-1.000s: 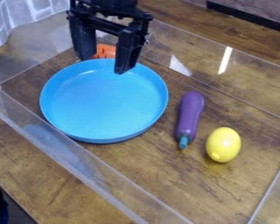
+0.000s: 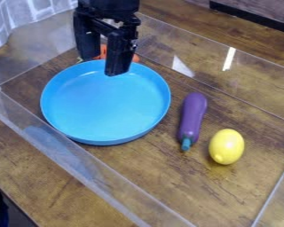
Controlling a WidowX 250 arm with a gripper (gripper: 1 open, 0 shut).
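Observation:
My black gripper (image 2: pixel 106 49) hangs at the top centre, above the back of a blue plate (image 2: pixel 102 105), its fingers pointing down and apart, with nothing seen between them. An orange object (image 2: pixel 128 56) is mostly hidden behind it. A purple eggplant (image 2: pixel 193 120) lies right of the plate, and a yellow oval object (image 2: pixel 226 145) lies further right and nearer.
The wooden table (image 2: pixel 132 199) is bare at the front and the back right. Clear transparent walls or panels run along the left and cross the front and right.
My gripper has turned, so its fingers appear closer together in the view, and it has shifted slightly. The plate, eggplant and yellow object have not moved.

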